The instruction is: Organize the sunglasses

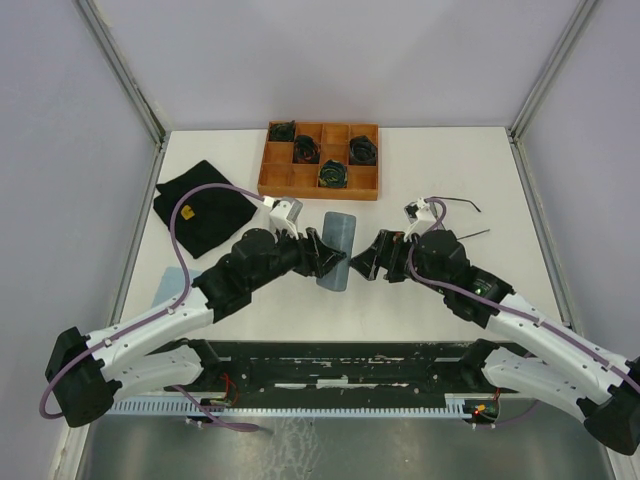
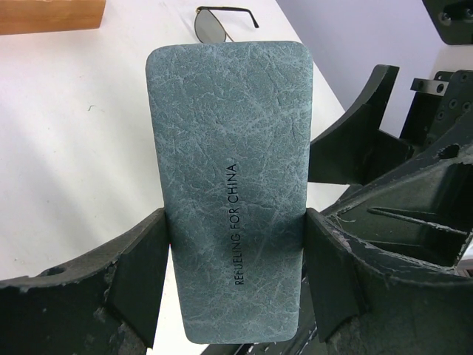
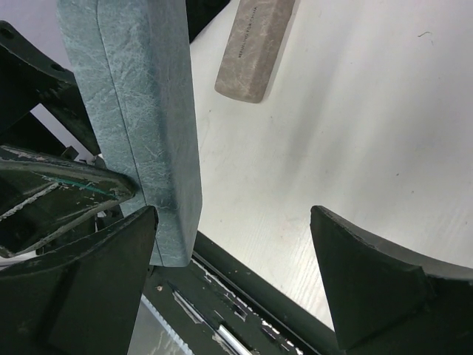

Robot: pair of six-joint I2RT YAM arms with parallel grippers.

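A blue-grey sunglasses case (image 1: 337,250) (image 2: 235,192) is held upright above the table, with my left gripper (image 1: 326,262) shut on its two sides. Beside it on the right, my right gripper (image 1: 364,264) stands open, and nothing is held between its fingers. In the right wrist view one finger (image 3: 144,229) overlaps the case; whether they touch I cannot tell. A pair of sunglasses (image 2: 210,26) lies on the right of the table, partly hidden by the right arm in the top view.
At the back stands a wooden compartment box (image 1: 280,180) with dark items in several sections. A black cloth pouch (image 1: 205,205) lies to the left. A grey-brown case (image 3: 255,48) rests on the table in the right wrist view.
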